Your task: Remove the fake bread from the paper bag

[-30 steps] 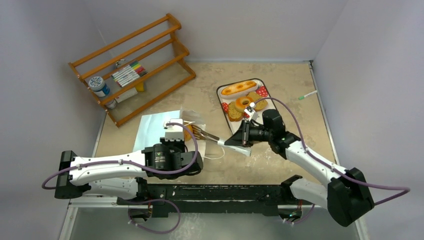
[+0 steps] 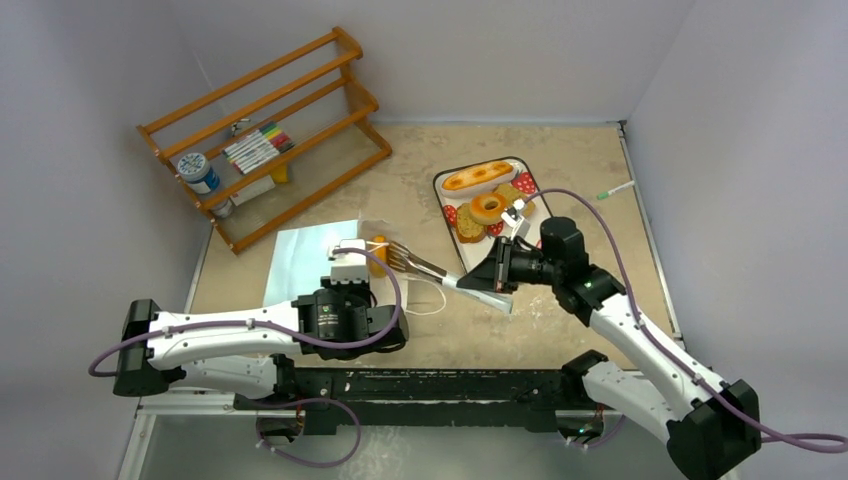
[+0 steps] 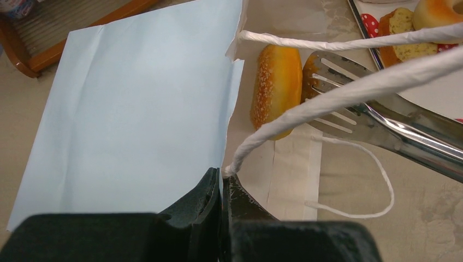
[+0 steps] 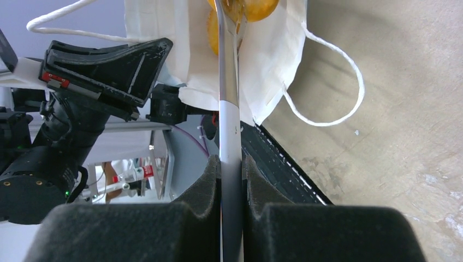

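The pale blue paper bag [image 3: 131, 109] lies on its side, opening toward the right, with white rope handles [image 3: 349, 93]. A bread roll shows in its mouth; in the right wrist view yellow bread pieces [image 4: 256, 7] show inside. My left gripper is shut at the bag's upper rim, by the root of a handle. My right gripper is shut on metal tongs [image 4: 229, 125], whose slotted heads [image 3: 333, 93] are beside the roll in the bag's mouth.
A tray [image 2: 450, 180] of bread and donut stands behind the tongs to the right. A wooden rack [image 2: 250, 180] with jars and pens stands back left. A small green-tipped pen [image 2: 615, 190] lies far right. Bare table lies front right.
My right gripper and the tongs have moved slightly rightward. The left gripper has barely moved.
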